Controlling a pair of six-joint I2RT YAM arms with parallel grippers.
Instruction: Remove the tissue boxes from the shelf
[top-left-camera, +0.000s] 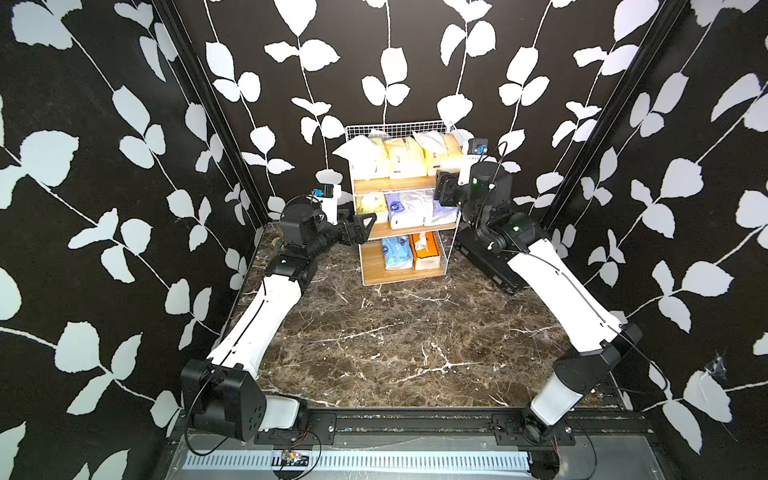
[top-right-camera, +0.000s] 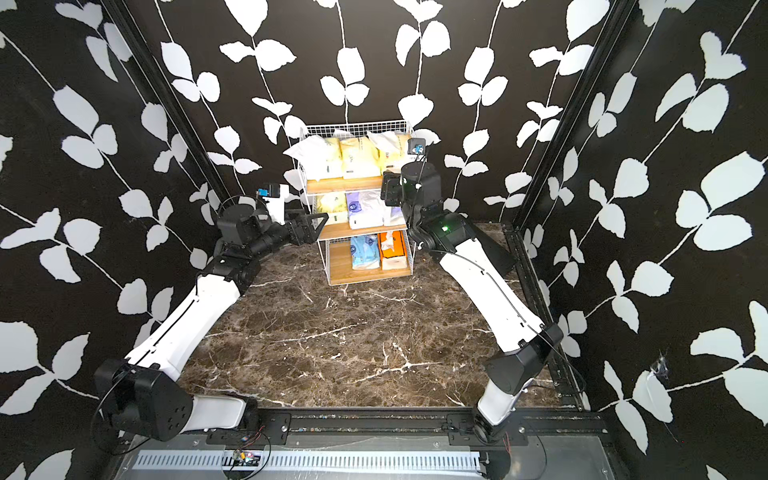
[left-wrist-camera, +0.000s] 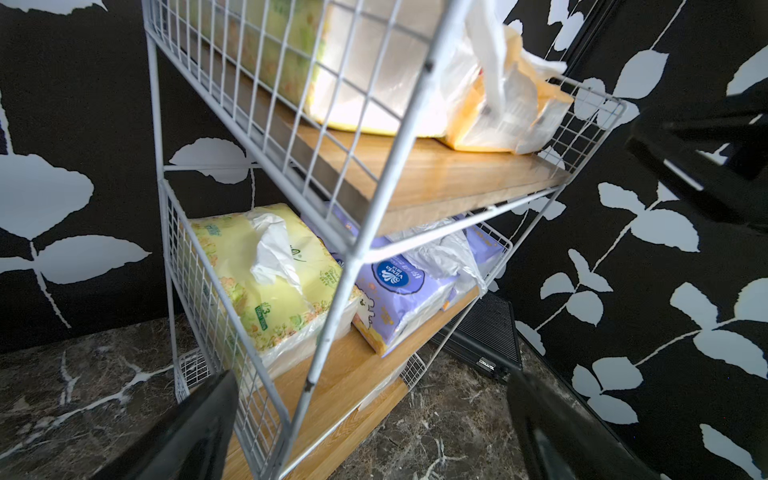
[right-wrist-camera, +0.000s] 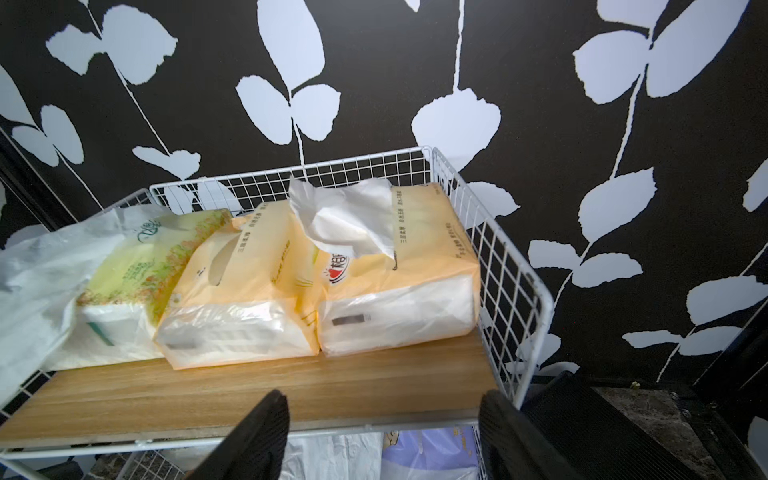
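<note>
Three soft tissue packs stand on the top board of the white wire shelf (top-left-camera: 406, 276): a green one (right-wrist-camera: 152, 256) at left, then a yellow one (right-wrist-camera: 240, 280) and another yellow one (right-wrist-camera: 424, 248) at right. My right gripper is open in front of this board, near its right end, with nothing between its fingers. The middle level holds a yellow-green pack (left-wrist-camera: 272, 272) and purple packs (left-wrist-camera: 396, 284). Below sit a blue pack (top-left-camera: 396, 252) and an orange box (top-left-camera: 427, 249). My left gripper stands open and empty, left of the shelf.
A wire side wall (right-wrist-camera: 496, 272) edges the top level beside the right yellow pack. On the table right of the shelf lies a black flat object (left-wrist-camera: 480, 332). The dark marble table (top-left-camera: 384, 344) in front is bare.
</note>
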